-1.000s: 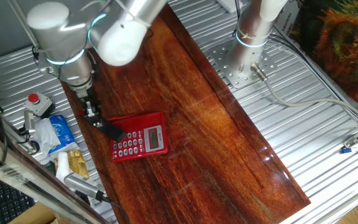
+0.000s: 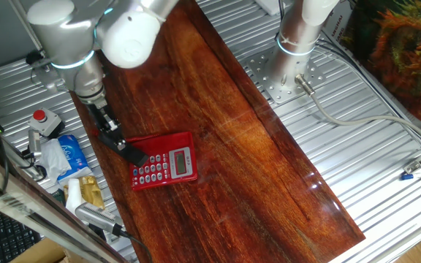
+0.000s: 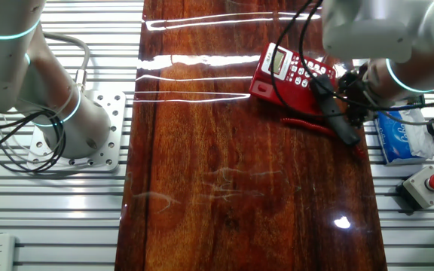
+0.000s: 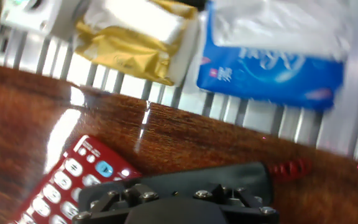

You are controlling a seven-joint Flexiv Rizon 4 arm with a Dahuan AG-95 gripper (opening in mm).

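Note:
A red desk phone [image 2: 163, 162] with white keys and a small display lies on the wooden board; its keypad [image 4: 64, 183] shows in the wrist view. Its dark handset [image 3: 333, 109] sits off line, one end over the phone and the other reaching past its edge above the wood. My gripper [image 2: 111, 139] is right at the handset's outer half. In the wrist view the handset [image 4: 241, 179] runs crosswise just beyond the fingers [image 4: 146, 195]. Whether the fingers are closed on it does not show. A red coiled cord [image 4: 291, 168] leaves the handset's end.
Beside the board, on the ribbed metal table, lie a blue tissue pack [image 2: 71, 155], a yellow pack [image 2: 91, 191] and a red-button box [image 2: 44, 123]. An arm base [image 2: 287, 73] stands across the board. Most of the board [image 2: 254, 168] is bare.
The arm has shifted and turned slightly around the handset, its upper links moving a little toward the upper left. Phone and handset look unmoved.

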